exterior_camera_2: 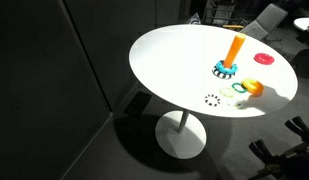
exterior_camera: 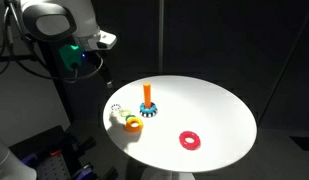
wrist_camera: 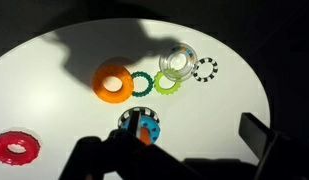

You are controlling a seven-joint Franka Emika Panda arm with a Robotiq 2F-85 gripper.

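Note:
An upright orange post [exterior_camera: 147, 94] stands on the round white table [exterior_camera: 219, 100], with a blue ring [exterior_camera: 149, 111] round its foot. A black-and-white ring [wrist_camera: 143, 110] shows at the base. Close by lie an orange ring [wrist_camera: 113, 97], a teal ring [wrist_camera: 133, 83], a lime ring [wrist_camera: 160, 84], a clear ring [wrist_camera: 178, 49] with coloured beads and a small black-and-white ring [wrist_camera: 214, 69]. Farther off lies a red ring [wrist_camera: 16, 160], apart from the others. My gripper [exterior_camera_2: 275, 136] is open beyond the table's edge, its fingers [wrist_camera: 264, 137] spread and nothing between them.
Much of the white tabletop [exterior_camera_2: 174, 60] is bare. The table's round edge [exterior_camera: 256, 130] drops to a dark floor, and a single pedestal [exterior_camera_2: 181, 135] supports it. A dark curtain [exterior_camera_2: 54, 80] hangs nearby.

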